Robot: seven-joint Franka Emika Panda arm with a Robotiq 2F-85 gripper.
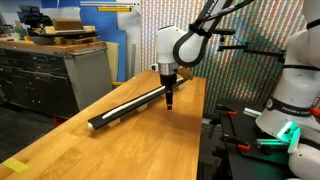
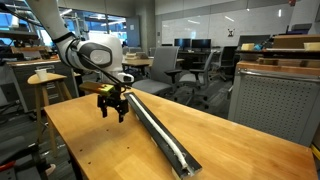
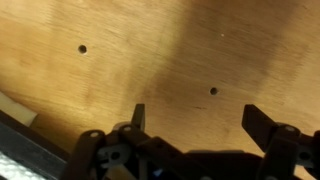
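Observation:
My gripper stands open above the wooden table [image 3: 130, 60]; only bare wood with two dark holes shows between its fingers in the wrist view. In exterior view 1 the gripper [image 1: 168, 98] hangs over the table's far right part. Beside it a long dark bar with a pale strip [image 1: 125, 110] lies diagonally across the tabletop. Exterior view 2 shows the same bar [image 2: 165, 138] to the right of the gripper [image 2: 111, 113]. No loose object shows between the fingers or directly beneath them.
Behind the bar, near the arm, part of a small wooden piece [image 1: 185, 73] shows. A wooden stool [image 2: 45, 85] stands beyond the table in exterior view 2. The large near part of the tabletop [image 1: 110, 150] is clear.

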